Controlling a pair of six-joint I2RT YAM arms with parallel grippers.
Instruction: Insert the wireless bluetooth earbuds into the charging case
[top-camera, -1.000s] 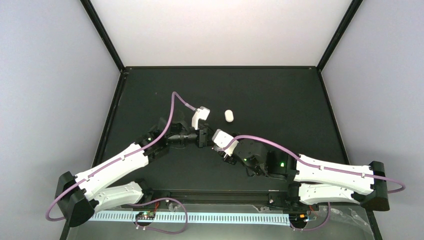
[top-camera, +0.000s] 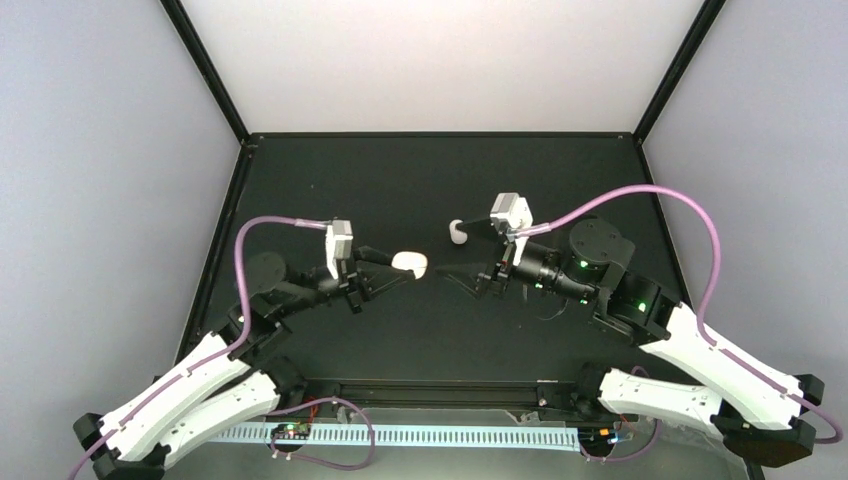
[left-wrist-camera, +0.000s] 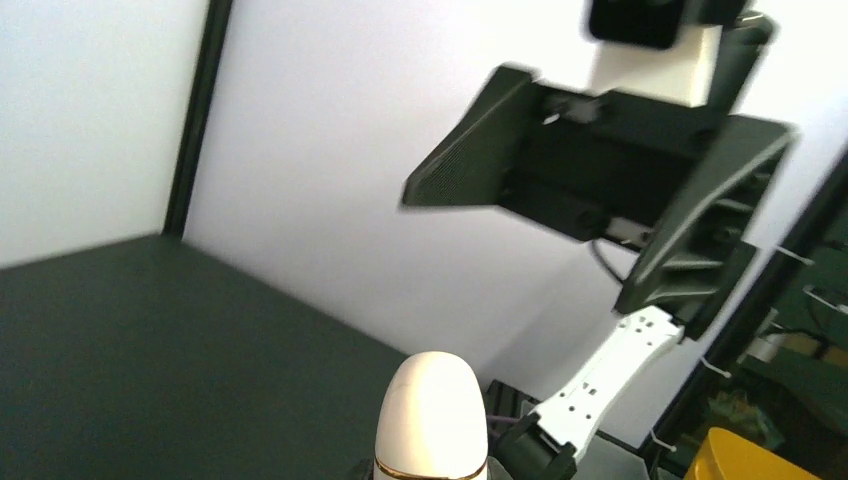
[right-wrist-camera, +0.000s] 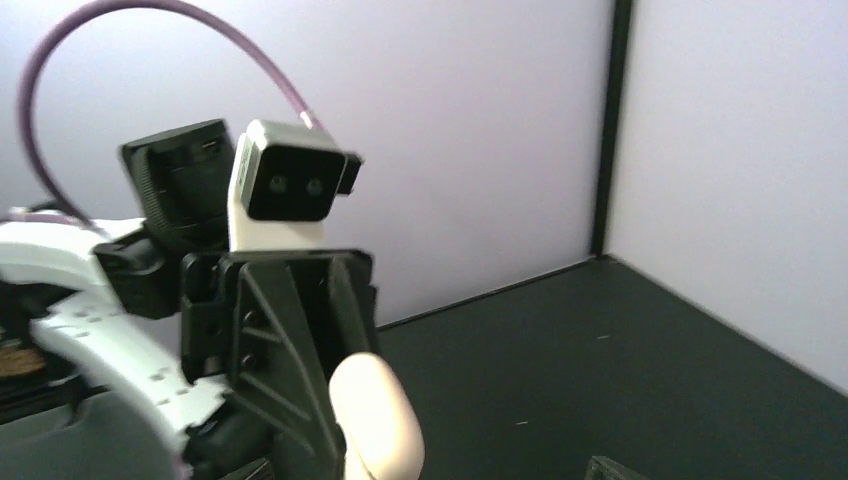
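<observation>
In my left gripper (top-camera: 398, 266) is a glossy white, rounded case (top-camera: 409, 263), its gold seam (left-wrist-camera: 430, 474) showing at the bottom of the left wrist view. The right wrist view shows the same case (right-wrist-camera: 378, 420) beside a black finger (right-wrist-camera: 290, 360) of the left gripper. Across a short gap, my right gripper (top-camera: 452, 250) stands open and empty, facing the case. A small white rounded piece (top-camera: 457, 232) lies on the black table, right at the tip of one right finger, which partly covers it. Touching or apart, I cannot tell. No separate earbud can be made out.
The black tabletop (top-camera: 330, 180) is bare behind and between the arms, except for the small white piece. A black frame rail (top-camera: 440, 393) and a light perforated strip (top-camera: 430, 436) run along the front. Pale walls close in the back and sides.
Both grippers were close together at the middle about a second ago. The left has drawn back leftward with the case now visible; the right has moved right and up, one finger now partly covering the small white piece.
</observation>
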